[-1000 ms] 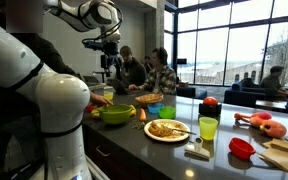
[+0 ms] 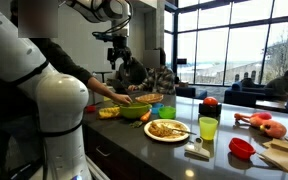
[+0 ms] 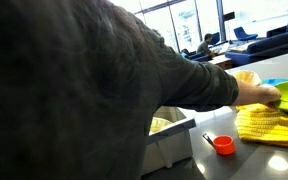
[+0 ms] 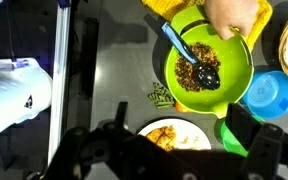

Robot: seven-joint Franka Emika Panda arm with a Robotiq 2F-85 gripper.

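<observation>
My gripper hangs open high above the counter's left end, with nothing between its fingers. In the wrist view the gripper looks straight down, its fingers spread wide apart. A green bowl lies below, near the top of that view. It holds brown, grain-like food and a spoon with a blue handle and a dark head. A person's hand grasps the bowl's far rim. In exterior view 2 the person's sleeve covers most of the picture.
A plate of food, a blue bowl and a small green bowl sit near the bowl. A yellow cloth lies beside it. Farther right stand a yellow-green cup and a red bowl.
The person's arm has reached farther across the counter, and the green bowl has shifted right, toward the plate. My gripper has moved slightly right and stays open.
</observation>
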